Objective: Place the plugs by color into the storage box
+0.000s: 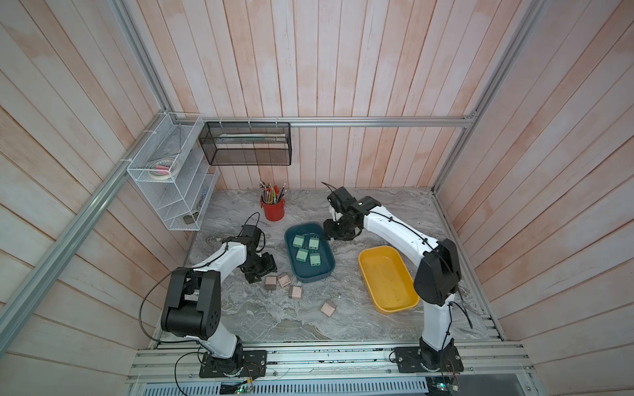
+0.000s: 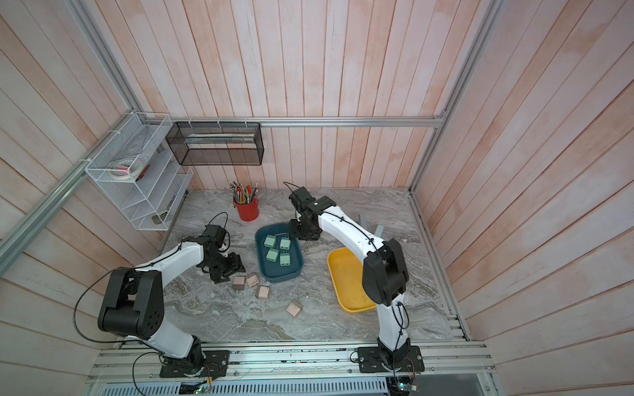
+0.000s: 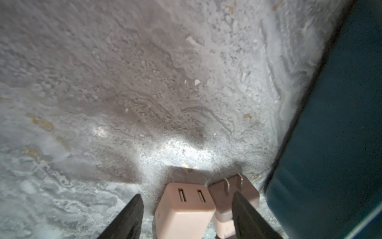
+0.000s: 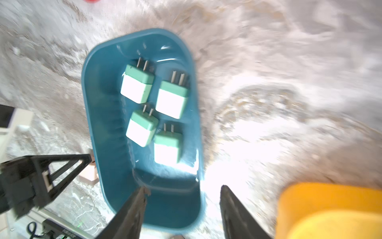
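In the blue box [image 4: 167,187] sit several green plugs [image 4: 171,99], prongs showing. My right gripper is raised over the box's right side, fingers apart with nothing between them. Several pink plugs lie on the table left and in front of the box, among them one [image 1: 328,308] by itself. My left gripper stands open just above a pink plug [image 3: 181,207] at the box's left, which shows between its fingertips; another pink plug [image 3: 234,191] is beside it.
An empty yellow box [image 1: 389,277] stands at the right. A red pen holder [image 1: 272,210] is behind the blue box, under wire shelves and a mesh basket. The back right of the table is mostly clear.
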